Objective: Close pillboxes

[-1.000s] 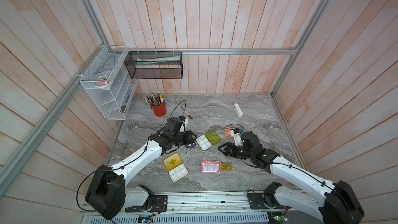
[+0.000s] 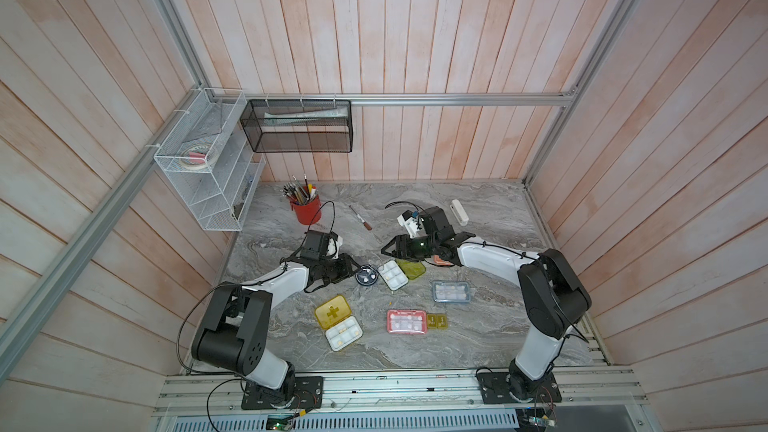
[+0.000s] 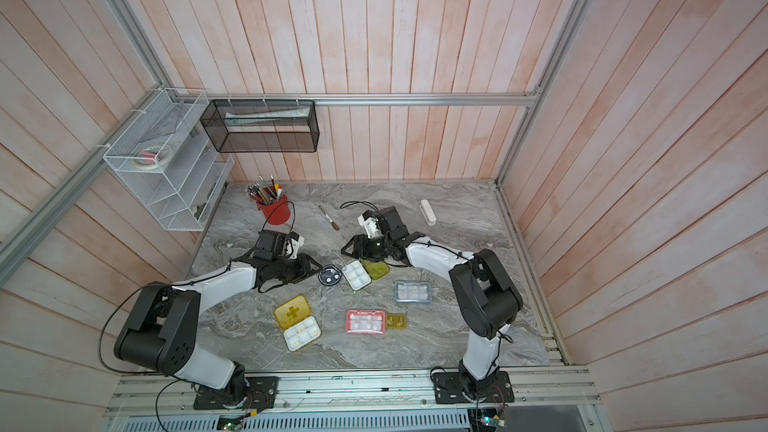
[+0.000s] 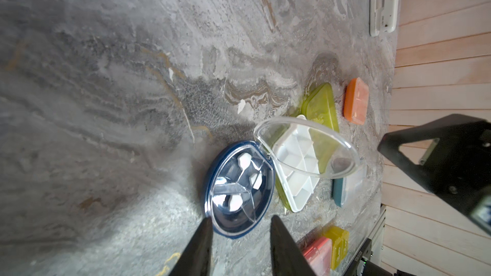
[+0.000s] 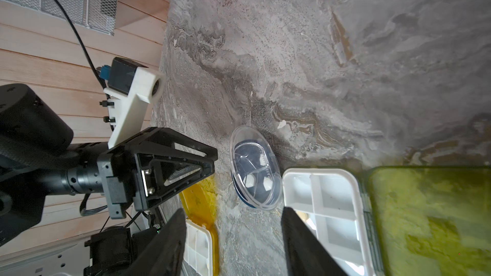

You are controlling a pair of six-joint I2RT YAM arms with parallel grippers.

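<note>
A round blue pillbox (image 4: 237,194) has its clear lid (image 4: 307,148) raised beside it. My left gripper (image 2: 348,266) is just left of it, open, with nothing between its fingers. My right gripper (image 2: 396,246) hangs open above the white-and-olive pillbox, whose white tray (image 5: 322,204) and olive lid (image 5: 429,214) lie open flat. An open yellow pillbox (image 2: 334,312) lies at the front left. A red pillbox (image 2: 406,321) with an olive piece (image 2: 437,321) beside it lies at the front; a blue rectangular pillbox (image 2: 452,292) appears closed at the right.
A red cup of pens (image 2: 306,209), a red-handled tool (image 2: 365,223) and a white object (image 2: 459,212) lie toward the back. An orange box (image 4: 356,101) sits to the right of the olive lid. Wire racks hang on the left and back walls.
My right gripper has moved back and left, from near the front boxes to over the middle pillbox. My left gripper has moved left, uncovering the round pillbox.
</note>
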